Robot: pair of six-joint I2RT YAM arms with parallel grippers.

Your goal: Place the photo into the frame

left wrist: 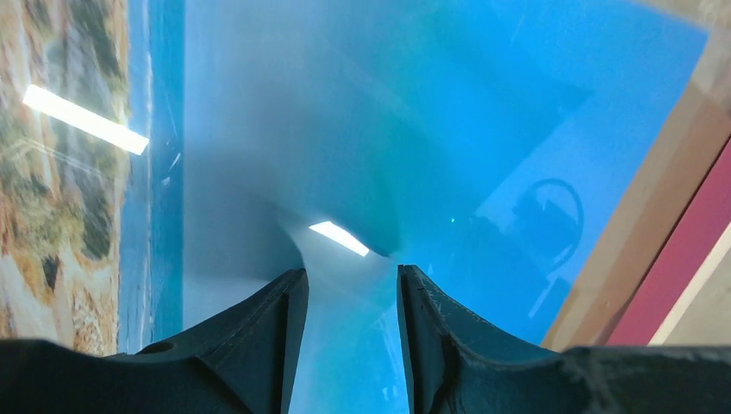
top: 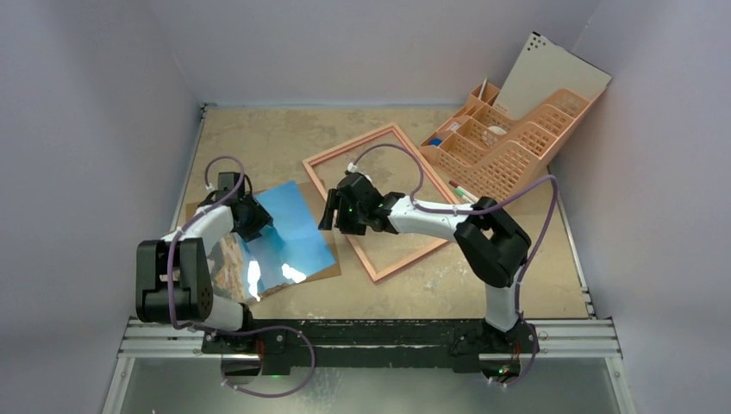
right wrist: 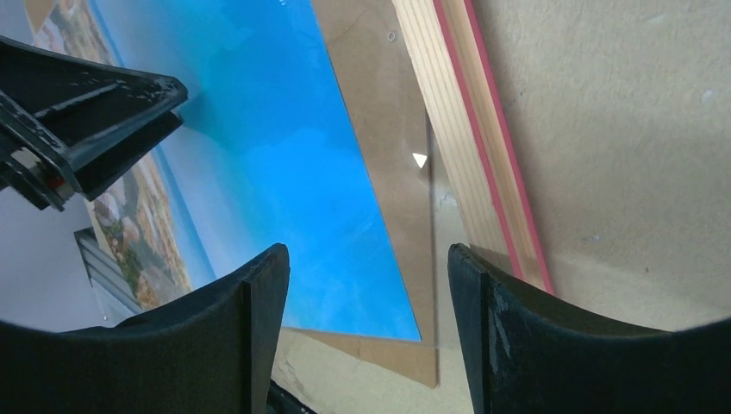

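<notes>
The photo (top: 297,226), glossy blue with a rocky shore along one side, lies on a brown backing board (top: 325,272) at the left of the table. Over the photo's surface is my left gripper, its fingers apart and pointing down; whether the tips touch it I cannot tell. To the right lies the empty wooden frame (top: 415,256). My right gripper stands open above the gap between photo and frame, with nothing held. Part of the photo is hidden under the left arm.
An orange organizer (top: 496,142) with a white board (top: 552,73) leaning in it fills the back right corner. Marker pens (top: 463,191) lie by the frame. The table is bare at the back left and front right.
</notes>
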